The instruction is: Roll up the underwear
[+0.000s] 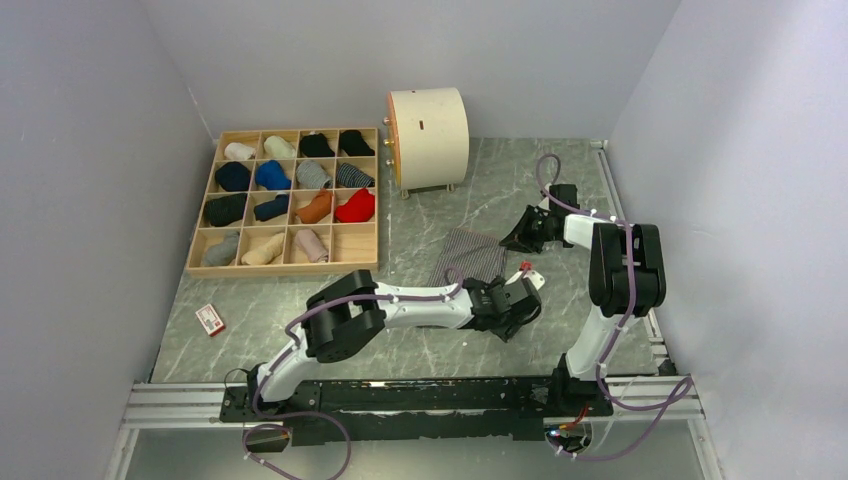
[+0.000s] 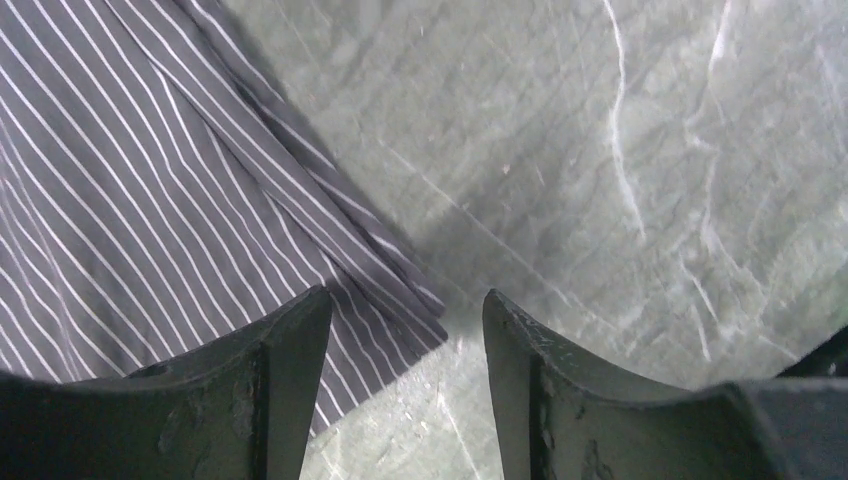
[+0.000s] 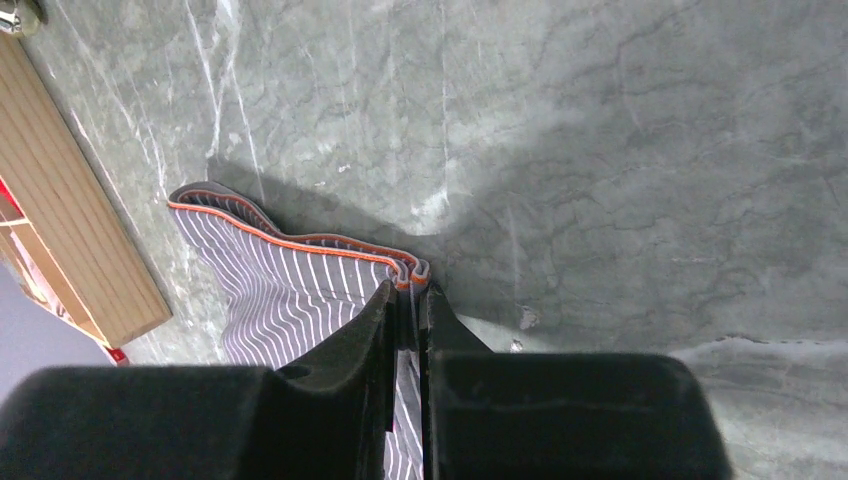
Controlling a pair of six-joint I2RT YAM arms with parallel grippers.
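Observation:
Grey striped underwear (image 1: 470, 250) lies on the marble table, partly hidden under my left arm. In the left wrist view its folded edge and near corner (image 2: 370, 320) lie between and just beyond the open fingers of my left gripper, nothing held. My right gripper is shut on the upper corner of the underwear (image 3: 290, 300), on the orange-trimmed waistband, which is folded double.
A wooden divider box (image 1: 355, 262) with rolled garments stands at the back left. A cream drum (image 1: 428, 135) stands at the back. A small card box (image 1: 210, 319) lies at the front left.

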